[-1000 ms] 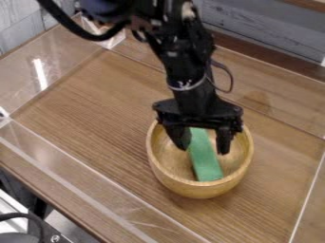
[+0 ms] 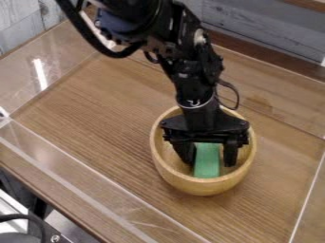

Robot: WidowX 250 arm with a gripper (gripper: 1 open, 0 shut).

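Note:
A black robot arm reaches down from the top, its gripper (image 2: 207,152) inside a light wooden bowl (image 2: 202,185) at the centre right. The fingers stand apart, one on either side of a green block (image 2: 207,163) lying in the bowl, and hide its far end. Whether they touch the block cannot be told.
The bowl rests on a wooden table (image 2: 89,114) with clear room to the left and front right. A pale panelled wall runs along the back. A dark cable lies at the lower left, off the table edge.
The gripper has moved down into the bowl over the green block, covering more of it.

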